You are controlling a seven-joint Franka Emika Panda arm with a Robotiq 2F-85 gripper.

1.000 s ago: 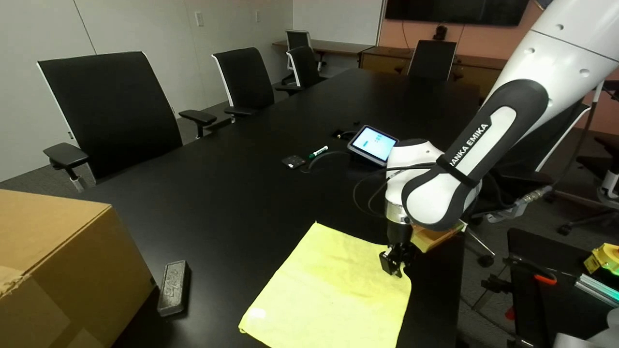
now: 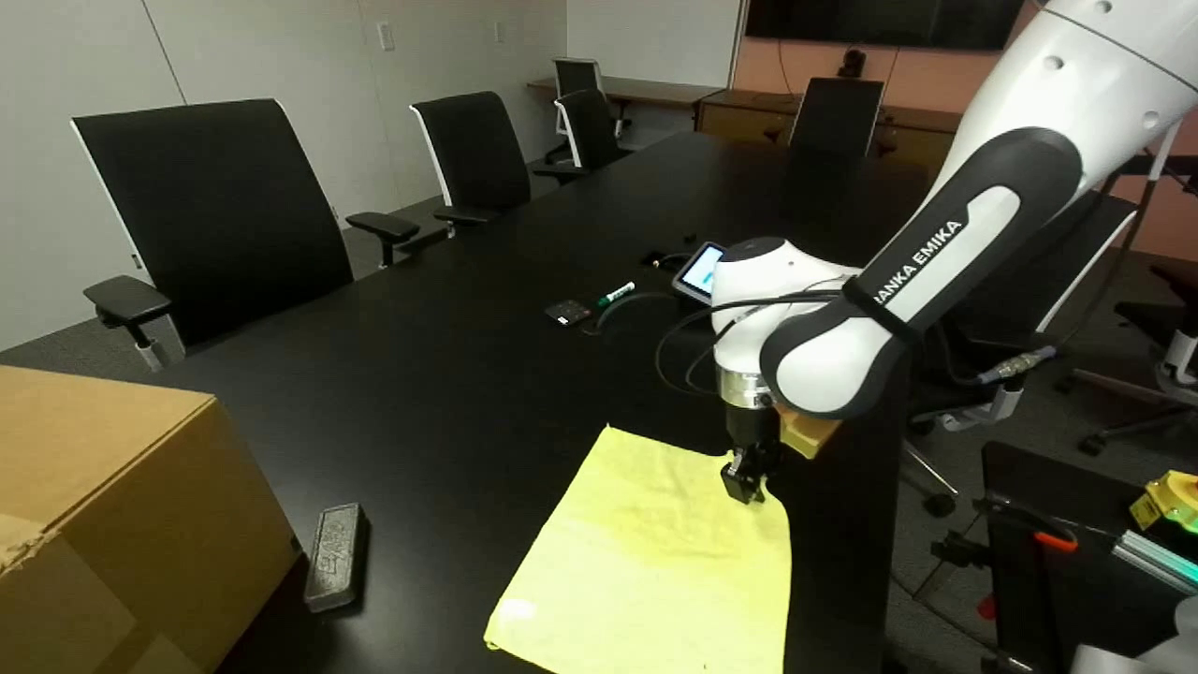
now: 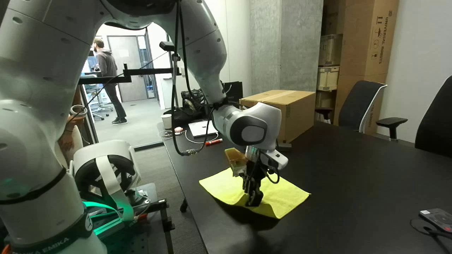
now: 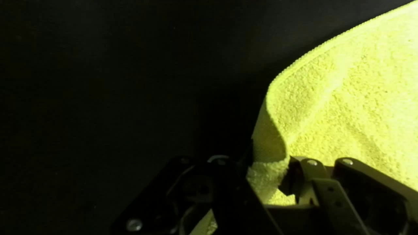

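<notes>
A yellow cloth (image 2: 651, 562) lies mostly flat on the black table, near its right edge in exterior view 1. My gripper (image 2: 747, 481) is low over the cloth's far right part, shut on a pinched fold near the corner. In the wrist view the fold (image 4: 268, 172) rises between the fingers of the gripper, and the hem curves up toward them. From exterior view 2, the cloth (image 3: 284, 197) bulges up a little around the gripper (image 3: 253, 199), with its near edge raised off the table.
A cardboard box (image 2: 135, 528) and a dark eraser (image 2: 336, 556) stand on the left of exterior view 1. Farther off lie a green marker (image 2: 617, 294), a small black device (image 2: 568, 313) and a lit tablet (image 2: 702, 271).
My gripper has moved left and slightly toward the table's far end, still at the cloth's corner. The cloth has shifted a little with it, and its near left corner now sits farther right.
</notes>
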